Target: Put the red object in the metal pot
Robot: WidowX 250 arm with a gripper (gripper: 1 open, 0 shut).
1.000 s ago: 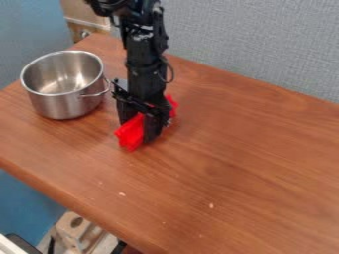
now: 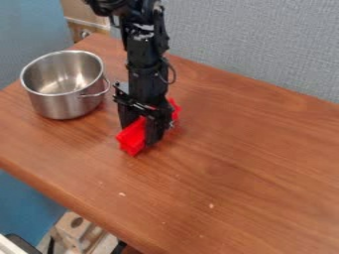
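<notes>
A red object (image 2: 130,139), longish and blocky, lies on the wooden table left of centre. Over it, pointing down, is my black gripper (image 2: 143,130), its fingers reaching down around the red object's middle. Red shows at the near left end and a little at the right, while the dark fingers hide the rest. How tightly they close on it cannot be made out. The shiny metal pot (image 2: 62,102) stands upright to the left, close to the gripper, its open top facing up; the visible part of its inside looks empty.
The pot's wire handle (image 2: 94,94) sticks out toward the gripper. Bare wooden table (image 2: 239,169) spreads to the right and front. A grey wall (image 2: 259,40) rises behind, and the table's left edge drops off near the pot.
The gripper has shifted very slightly down toward the table. The red object's near end appears a little lower in view. The pot has stayed put.
</notes>
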